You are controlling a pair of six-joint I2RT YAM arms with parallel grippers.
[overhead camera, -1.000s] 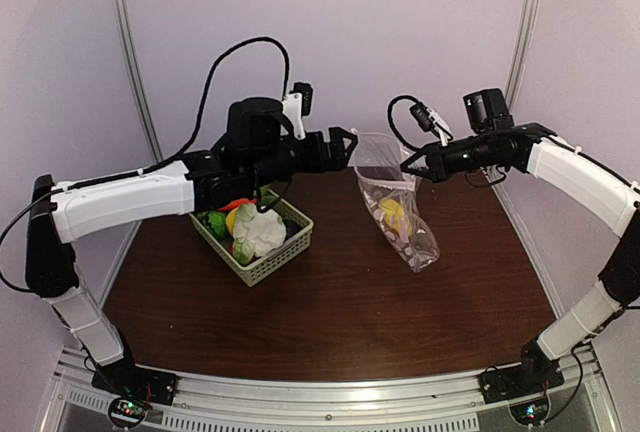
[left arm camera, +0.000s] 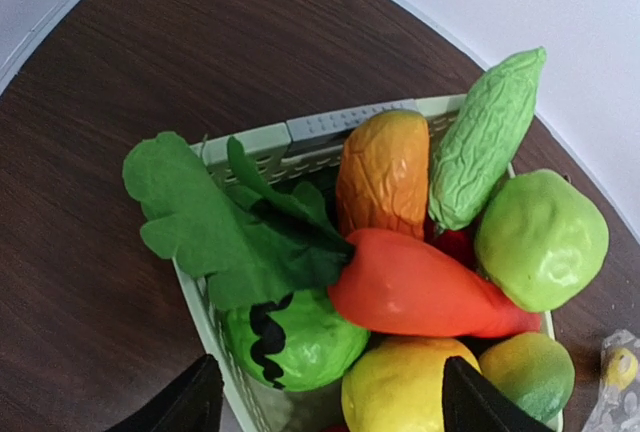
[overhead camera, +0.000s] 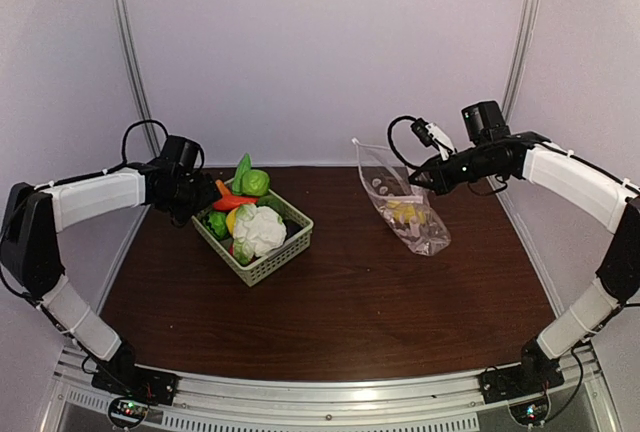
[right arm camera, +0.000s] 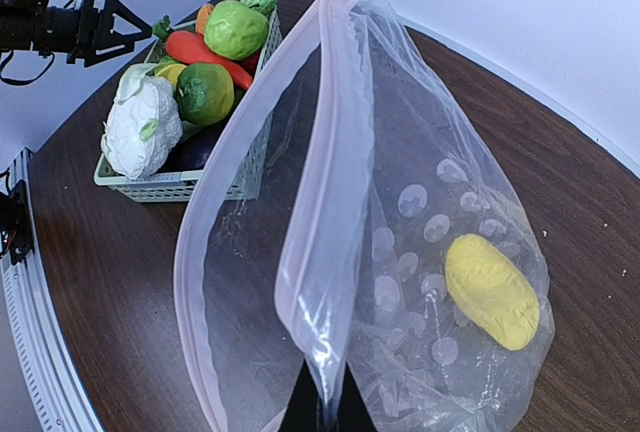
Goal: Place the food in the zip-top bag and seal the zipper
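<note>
My right gripper is shut on the rim of the clear zip top bag [overhead camera: 385, 177], whose mouth gapes and whose body hangs down. Inside the bag lies a yellow food piece [right arm camera: 492, 292]. Over the left end of the food basket [overhead camera: 250, 274], my left gripper is open, with nothing between its fingers. Below it in the left wrist view are a red carrot-like piece with green leaves [left arm camera: 420, 287], a yellow piece [left arm camera: 400, 382], an orange one [left arm camera: 385, 172] and a green round one [left arm camera: 540, 237].
A white cauliflower [overhead camera: 260, 230] fills the basket's front part. Bare dark table [overhead camera: 330, 302] stretches between basket and bag and along the front. White walls [overhead camera: 320, 62] close off the back and sides.
My left gripper has moved left, away from the bag's mouth and back over the basket. The right gripper shifted slightly with the bag, whose bottom end has swung right and a little up.
</note>
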